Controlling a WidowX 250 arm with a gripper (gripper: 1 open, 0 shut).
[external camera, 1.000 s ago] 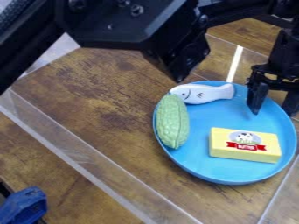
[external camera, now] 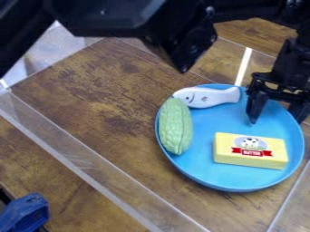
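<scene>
My black gripper (external camera: 274,101) is at the right of the camera view, open, its fingers over the back right part of the blue plate (external camera: 216,171). On that plate lie a green corn-like piece (external camera: 175,127) at the left, a white fish-shaped piece (external camera: 204,96) at the back and a yellow butter block (external camera: 249,150) at the front. Nothing shows held between the fingers.
A blue object (external camera: 21,213) lies at the lower left. The wooden surface (external camera: 85,91) left of the plate is clear. The dark arm covers much of the top of the view.
The gripper has shifted a little to the left and the dark arm above has moved. The pieces on the plate look about the same.
</scene>
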